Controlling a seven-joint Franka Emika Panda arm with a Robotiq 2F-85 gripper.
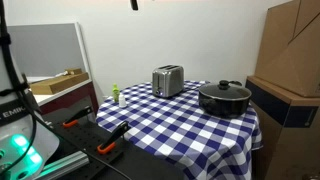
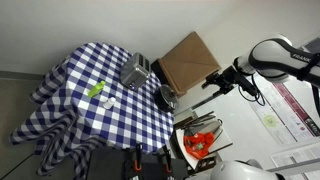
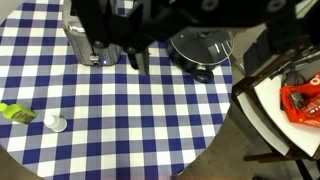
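Observation:
A silver toaster [image 1: 168, 81] stands on the blue-and-white checkered table [image 1: 185, 128]. To its right is a black lidded pot [image 1: 224, 98]. On the left side sit a green bottle [image 3: 15, 113] and a small white bottle [image 3: 55, 121]. In the second exterior view, my gripper [image 2: 218, 83] hangs in the air away from the cloth, past the pot's side. Its dark fingers [image 3: 138, 50] cross the top of the wrist view, open, partly hiding the toaster and pot. Nothing shows between them.
Orange-handled clamps [image 1: 113, 137] sit at the table's near edge. A white bin [image 3: 272, 104] with red and orange items stands beside the table. Cardboard boxes [image 1: 280, 118] rise behind the pot. The front middle of the cloth is clear.

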